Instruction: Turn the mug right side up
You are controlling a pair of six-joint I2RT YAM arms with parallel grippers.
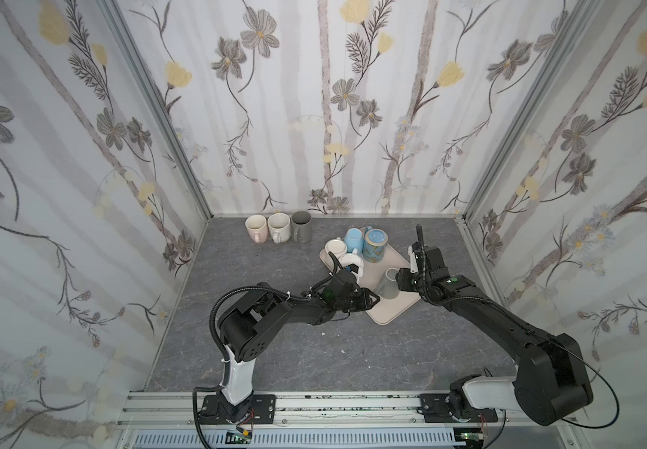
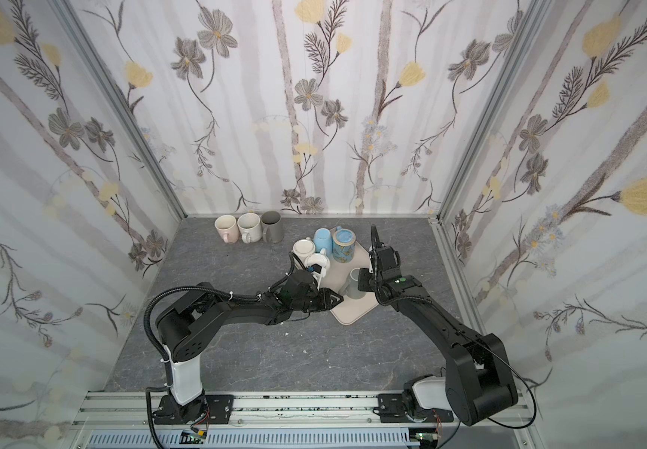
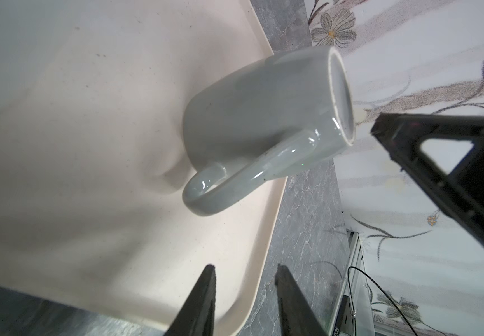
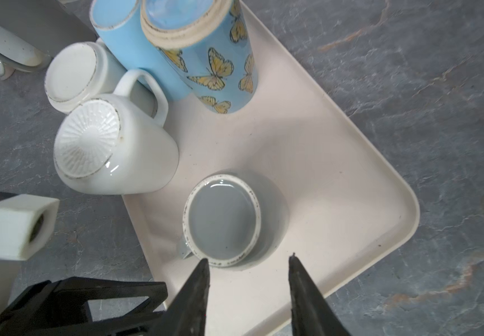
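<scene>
The grey-green mug [image 4: 225,218] is upside down on the pale tray [image 4: 331,162], its unglazed base ring facing up. Its handle [image 3: 242,179] points toward my left gripper, whose fingers are parted with nothing between them. In the top left view that gripper [image 1: 372,299] hovers at the mug's near-left side, apart from it. My right gripper is also parted and empty, at the mug's right side in the top left view. One black part of the right gripper shows beside the mug's base in the left wrist view.
Upside-down on the tray are a white mug [image 4: 116,145], a smaller white mug [image 4: 79,78], a light blue mug [image 1: 353,239] and a butterfly mug [image 4: 214,67]. Several mugs, including a dark grey mug [image 1: 301,226], stand at the back left. Counter right of the tray is clear.
</scene>
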